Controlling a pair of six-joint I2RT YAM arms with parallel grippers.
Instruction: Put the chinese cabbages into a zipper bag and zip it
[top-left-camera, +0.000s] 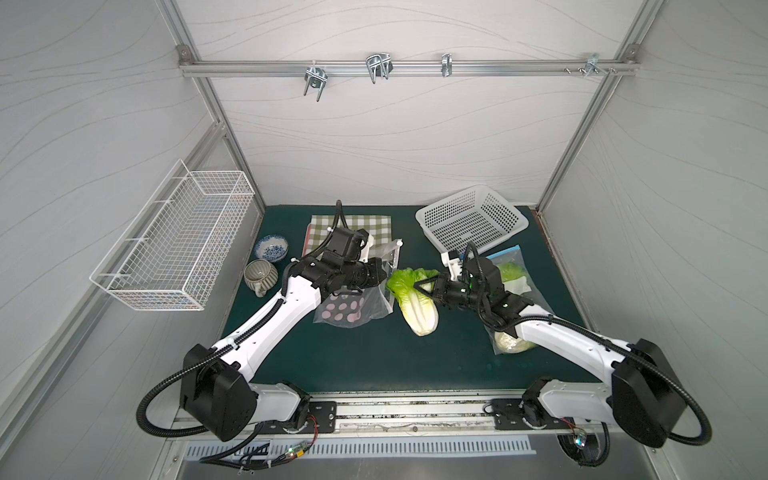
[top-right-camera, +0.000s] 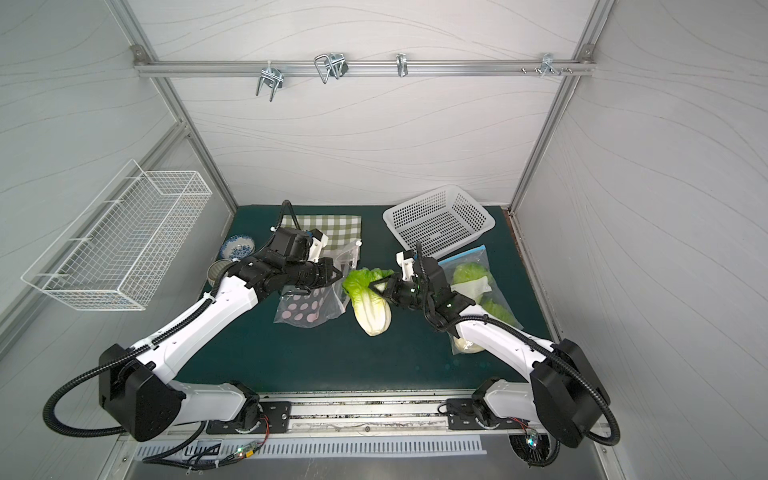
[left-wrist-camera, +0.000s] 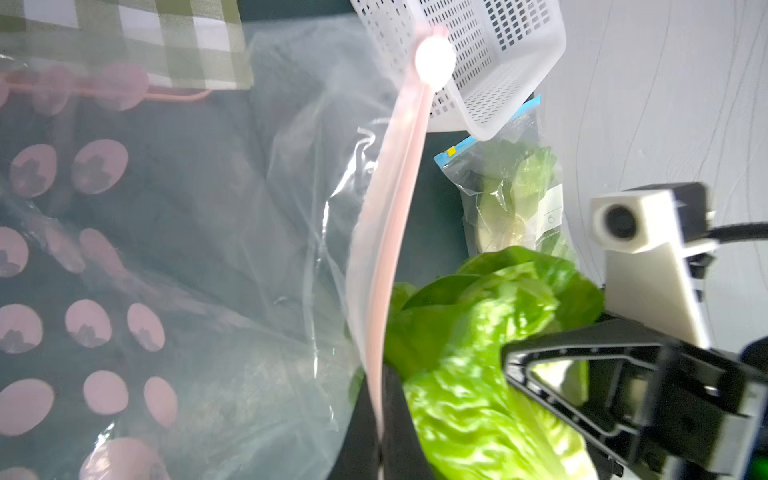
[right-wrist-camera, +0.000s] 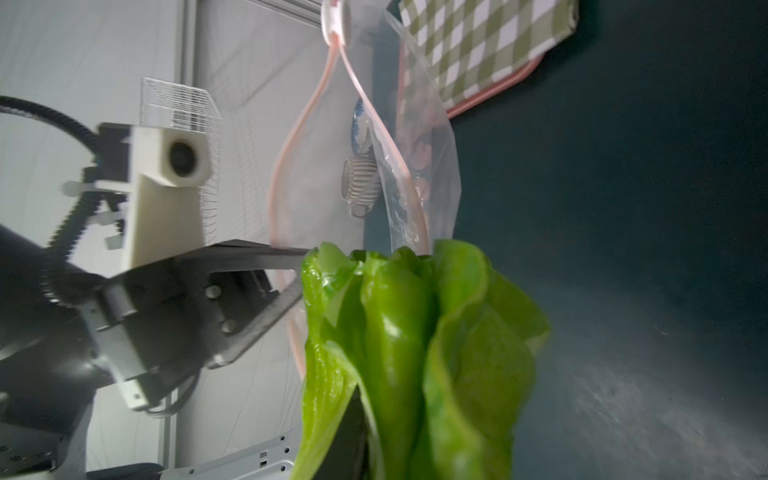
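A clear zipper bag with pink dots (top-left-camera: 344, 310) hangs from my left gripper (top-left-camera: 382, 276), which is shut on its pink-edged mouth (left-wrist-camera: 392, 232). The white slider (right-wrist-camera: 336, 22) sits at the far end of that mouth, and the two pink edges stand apart between slider and gripper. My right gripper (top-left-camera: 424, 286) is shut on the leafy part of a Chinese cabbage (top-left-camera: 419, 312), whose white base points toward the front of the table. The leaf tops (right-wrist-camera: 400, 288) are right by the bag's mouth; the cabbage's body is outside it. Leaves partly hide the right fingers in the right wrist view.
Beneath the right arm lies a blue-zippered bag (left-wrist-camera: 512, 184) with cabbage inside. A white basket (top-left-camera: 472, 216) stands at the back right, a checkered cloth (top-left-camera: 376, 225) at the back left. A bowl (top-left-camera: 272, 248) and a cup (top-left-camera: 260, 276) sit far left. The front table is clear.
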